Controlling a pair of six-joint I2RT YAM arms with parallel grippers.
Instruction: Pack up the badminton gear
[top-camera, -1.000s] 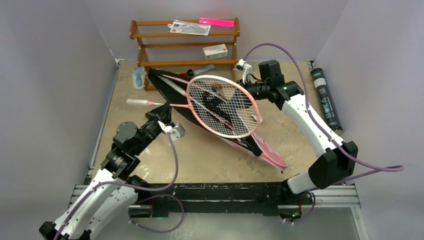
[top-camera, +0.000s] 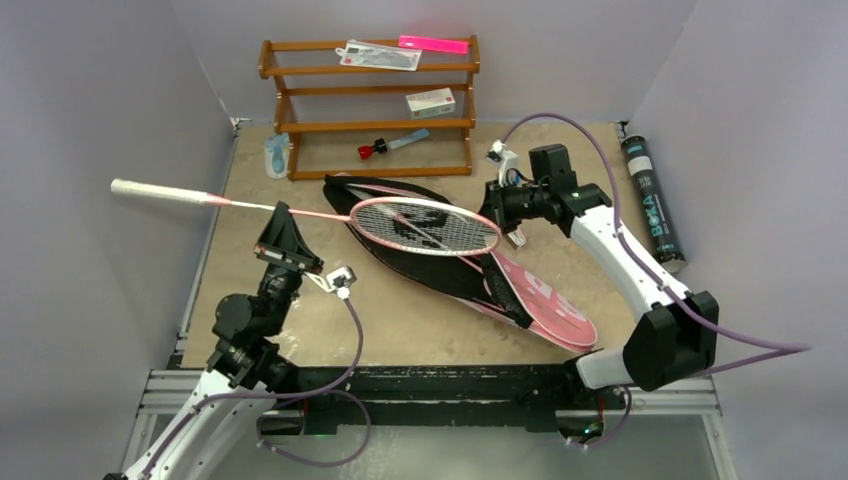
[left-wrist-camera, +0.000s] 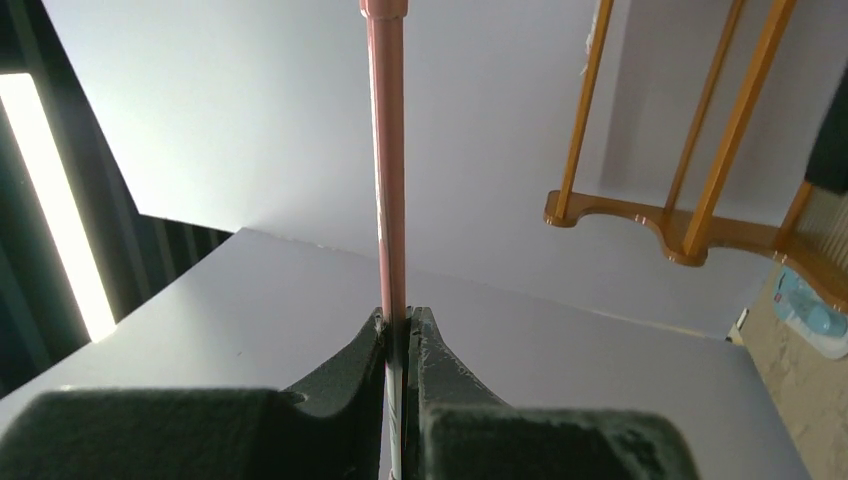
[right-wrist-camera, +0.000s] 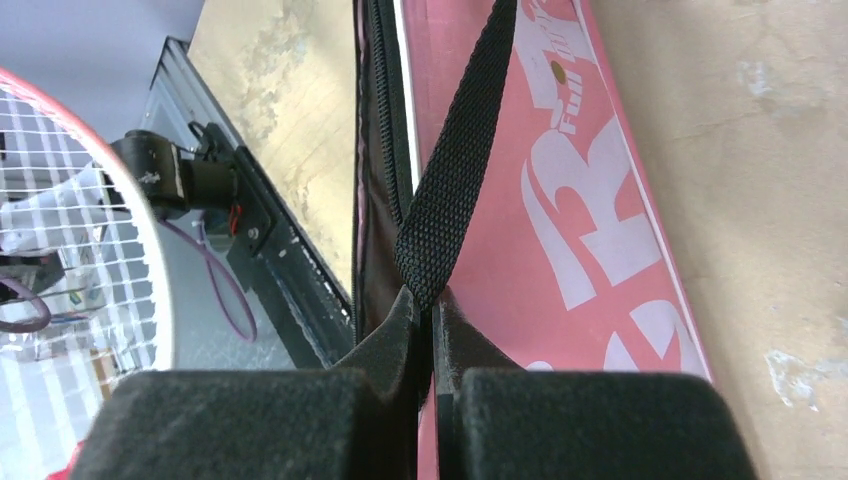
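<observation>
My left gripper (top-camera: 284, 212) is shut on the pink shaft of a badminton racket (left-wrist-camera: 388, 170), held raised. In the top view the white racket handle (top-camera: 160, 190) points left, and the strung head (top-camera: 425, 227) hangs over the racket bag. The black-and-pink bag (top-camera: 545, 300) lies slantwise on the table, partly hidden beneath the strings. At the bag's right side is my right gripper (top-camera: 490, 214). Its fingers are closed on a black woven strap (right-wrist-camera: 452, 200), which rises taut from them above the pink panel in the right wrist view.
A wooden rack (top-camera: 370, 126) stands at the back with small packages on it. Along the right wall lies a black shuttlecock tube (top-camera: 652, 203). A small clear pack (top-camera: 277, 157) sits left of the rack. Open table surface shows at front left.
The racket has moved left with my left gripper, and its head looks narrower, tilted. The bag's left end has swung forward and its pink end appears wider. The right gripper shifted slightly.
</observation>
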